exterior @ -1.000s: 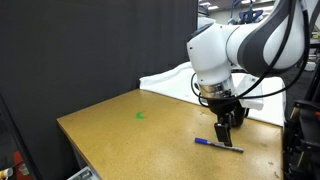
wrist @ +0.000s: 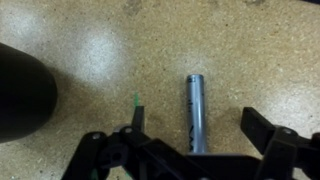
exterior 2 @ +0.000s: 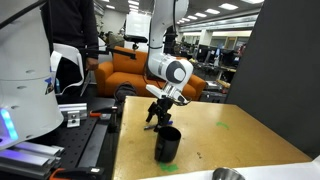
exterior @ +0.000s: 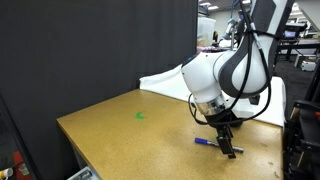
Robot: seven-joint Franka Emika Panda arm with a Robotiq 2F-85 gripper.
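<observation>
A slim marker with a grey barrel lies flat on the table; its blue end shows in exterior view 1. Straddling it from above, my gripper is open, one finger on either side of the barrel and a gap to each. Exterior view 1 has the gripper low over the marker. In exterior view 2 the gripper hides most of the marker.
A black cup stands near the gripper, its dark side at the left of the wrist view. A metal bowl is by the table's edge. Much of the tan table is clear, with a green mark on it.
The arm has come down and a little to the left in exterior view 1, bringing the fingers around the marker. The marker has not visibly moved.
</observation>
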